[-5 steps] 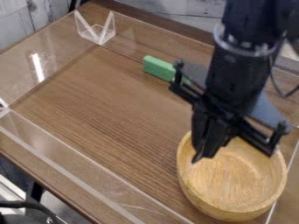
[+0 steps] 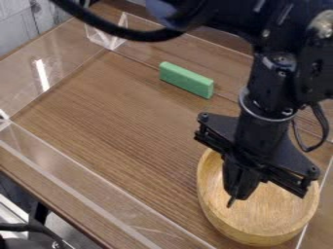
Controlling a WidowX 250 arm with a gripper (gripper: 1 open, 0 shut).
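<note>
My black gripper (image 2: 240,177) is low over a light wooden bowl (image 2: 254,224) at the bottom right, hiding the bowl's upper part. Its tip reaches down into the bowl's area. I cannot tell whether it is open or shut, or whether anything is between its fingers. A green block (image 2: 186,80) lies on the wooden table behind and left of the gripper.
The wooden table (image 2: 104,136) is clear across its middle and left. A clear plastic object (image 2: 107,29) stands at the back left. Transparent edging runs along the table's left and front-left sides.
The arm has moved down and appears smaller and lower over the bowl, uncovering more of the table behind it. The bowl and green block look unmoved.
</note>
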